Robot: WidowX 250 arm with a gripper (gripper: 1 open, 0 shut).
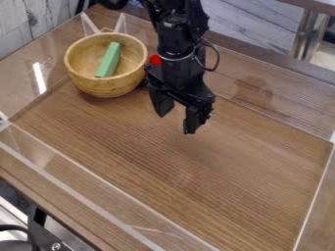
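The black robot arm reaches down from the top centre of the camera view, ending in my gripper (175,110), which stands open over the wooden table (183,191) with nothing visible between its fingers. To its upper left, a yellow bowl (90,79) holds a green rectangular block (109,58). A small red object (155,61) sits right of the bowl, partly hidden behind the arm.
The front and right of the table are clear. A white railing or wall runs along the back left, and a pale frame stands at the top right. A black cable lies at the bottom left corner.
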